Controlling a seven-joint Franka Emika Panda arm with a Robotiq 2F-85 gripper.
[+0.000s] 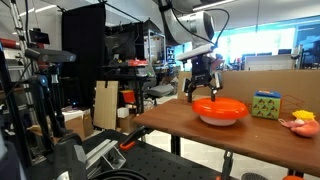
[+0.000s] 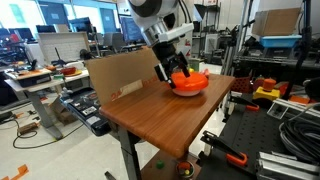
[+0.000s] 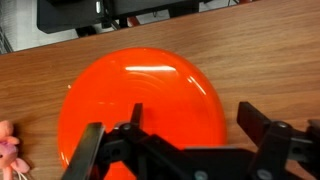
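Observation:
A round orange-red lid (image 1: 220, 106) rests over a white bowl (image 1: 218, 121) on the wooden table. From behind, in exterior view 2, the same lid (image 2: 186, 80) shows partly hidden by the arm. My gripper hangs over the lid, its black fingers (image 3: 262, 130) spread wide apart toward the left and right of the wrist view. Nothing shows gripped between them. Whether the fingertips touch the lid cannot be told.
A green and yellow box (image 1: 266, 105) stands behind and to the right of the bowl. Farther right lies a pink and yellow plush toy (image 1: 301, 124). Bare tabletop (image 2: 140, 116) stretches away from the bowl on the side near exterior view 2.

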